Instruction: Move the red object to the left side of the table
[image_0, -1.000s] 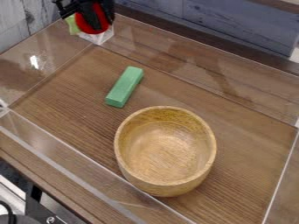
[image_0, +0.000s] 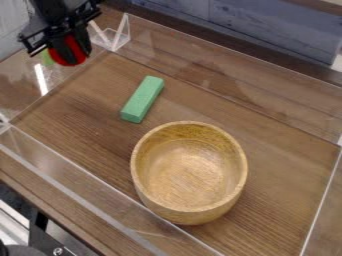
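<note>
The red object (image_0: 68, 50) is at the upper left of the camera view, between the fingers of my gripper (image_0: 66, 45), which is shut on it. Black fingers and the arm above cover part of it. It appears to hang over the table's left part, though its exact height cannot be told.
A green block (image_0: 142, 100) lies on the wooden table (image_0: 80, 110) near the middle. To its lower right sits a round wooden bowl (image_0: 190, 172). Bare table stretches below the gripper on the left and across the right side.
The gripper, with the red object in it, has moved left and toward the lower part of the view. The green block and the bowl stay where they were.
</note>
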